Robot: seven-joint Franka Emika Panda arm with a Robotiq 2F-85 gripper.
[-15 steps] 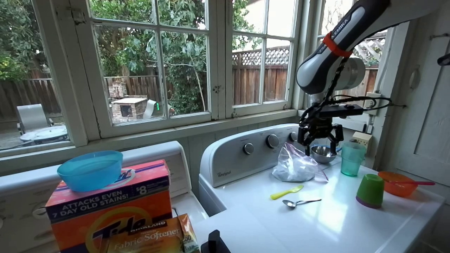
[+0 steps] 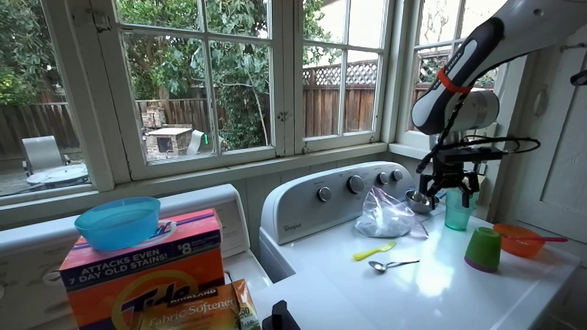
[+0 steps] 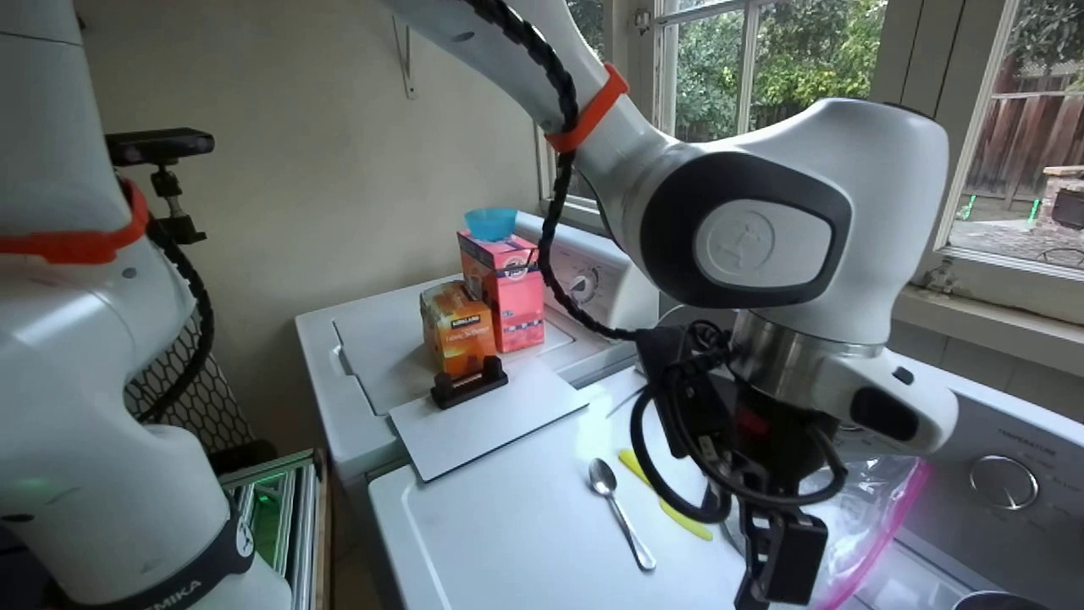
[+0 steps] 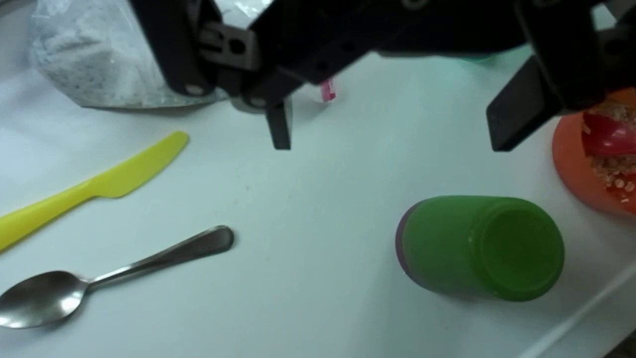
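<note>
My gripper [image 2: 450, 202] stands open above the back right of the white washer top, with nothing between its fingers. In the wrist view its two fingertips are wide apart, and bare white surface shows below them. An upside-down green cup [image 4: 477, 247] with a purple rim at its base stands below and to the right of the fingers. Behind the gripper in exterior view 1 is a translucent teal cup [image 2: 457, 219], partly hidden by it. An orange bowl [image 2: 520, 244] at the right edge holds a red utensil [image 4: 611, 134] and some flaky food.
A clear bag [image 2: 388, 217] of pale contents lies by the control panel, near a metal bowl [image 2: 419, 204]. A yellow knife [image 4: 128, 173] and a metal spoon [image 4: 173, 253] lie left of the cups. The front middle of the top is free.
My gripper has moved to the right and slightly down, from over the metal bowl to in front of the teal cup. The objects on the washer have not moved.
</note>
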